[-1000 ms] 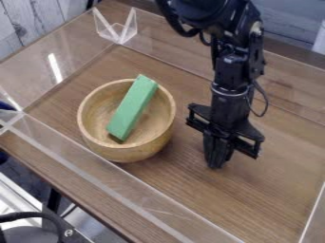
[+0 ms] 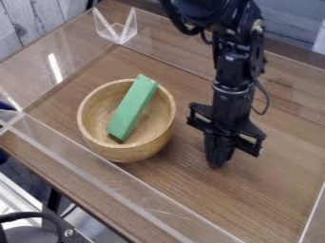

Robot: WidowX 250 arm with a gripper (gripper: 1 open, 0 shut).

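My black gripper (image 2: 221,154) points straight down at the right of centre, low over the bare wooden tabletop. It is shut, and nothing shows between its fingers. To its left sits a round wooden bowl (image 2: 94,127) with a green block (image 2: 133,104) lying tilted inside it, leaning on the rim. The gripper is apart from the bowl.
The wooden table (image 2: 178,204) is clear in front of the gripper and to its right. A clear plastic piece (image 2: 114,28) stands at the back left. Black cables or hardware (image 2: 32,228) lie at the lower left corner, by the table's edge.
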